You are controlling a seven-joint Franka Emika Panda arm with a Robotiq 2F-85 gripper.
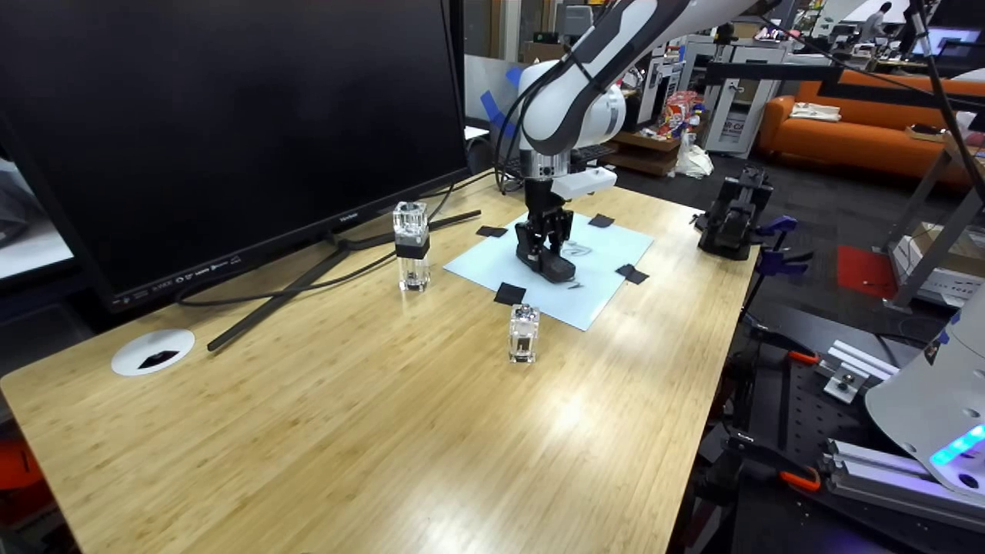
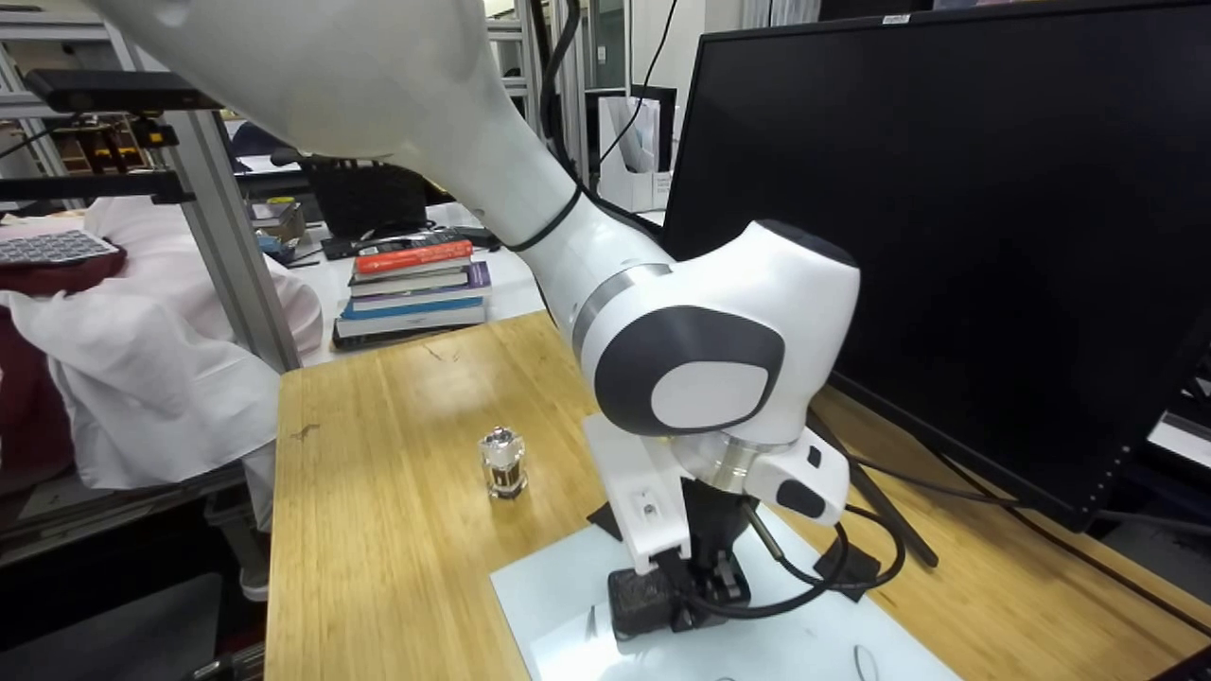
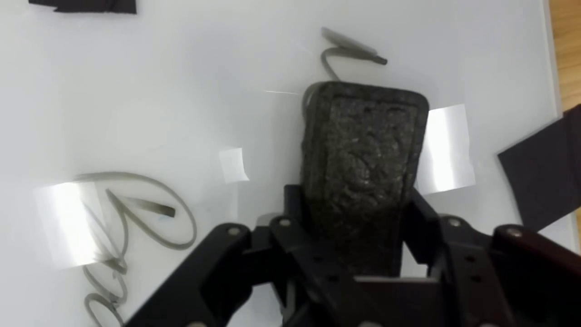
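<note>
A black block-shaped eraser (image 3: 365,158) lies on the pale sheet (image 3: 179,125), long side running up the wrist view. My gripper is shut on it, one finger against each long side. From exterior view 1 the gripper (image 1: 546,241) reaches straight down to the sheet, and the eraser's near end (image 1: 556,269) sticks out below it. Grey marker strokes (image 3: 169,243) curl over the sheet left of the eraser. A shorter stroke (image 3: 348,42) shows just beyond its far end. Whatever lies beneath the eraser is hidden.
Black tape pieces (image 1: 509,294) hold the sheet's edges. A small clear bottle (image 1: 523,334) and a taller clear one with a black band (image 1: 412,248) stand nearby. A large monitor (image 1: 240,120) lines the back. The front of the table (image 1: 369,434) is bare.
</note>
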